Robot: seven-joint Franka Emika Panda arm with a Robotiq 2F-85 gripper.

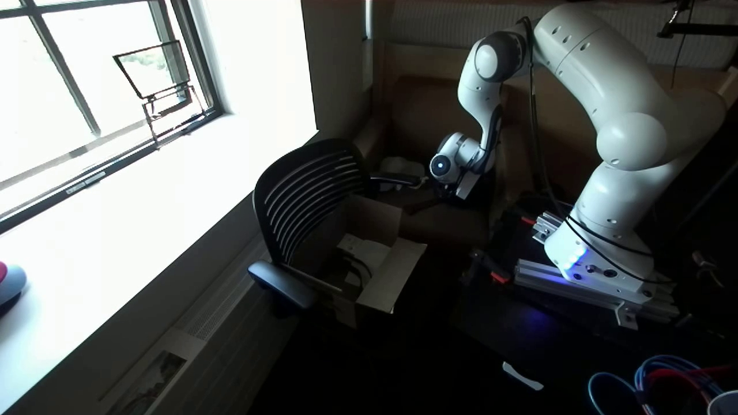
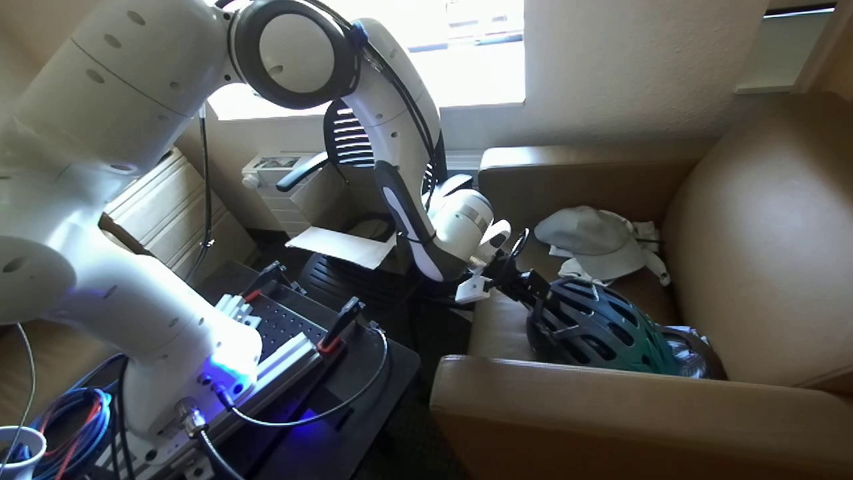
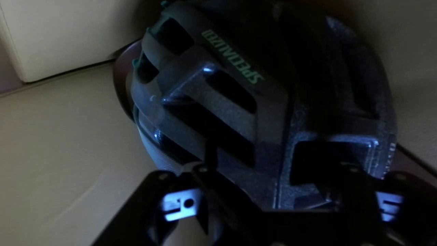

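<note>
A dark green and black bike helmet (image 2: pixel 596 328) lies on the seat of a tan leather armchair (image 2: pixel 520 376). Seen from the wrist, the helmet (image 3: pixel 229 119) fills the middle, its vents and the word SPECIALIZED showing. My gripper (image 2: pixel 546 297) is at the near end of the helmet, very close to its shell; whether it touches cannot be made out. In the wrist view the dark fingers of my gripper stand apart, with part of the helmet showing between and beyond them. Their tips are hard to separate from the dark shell.
A light cap (image 2: pixel 588 232) sits behind the helmet on the same seat. Across from the armchair, an open cardboard box (image 1: pixel 391 276) rests on a black office chair (image 1: pixel 311 193). The armchair's near arm (image 2: pixel 640 400) rises beside the helmet.
</note>
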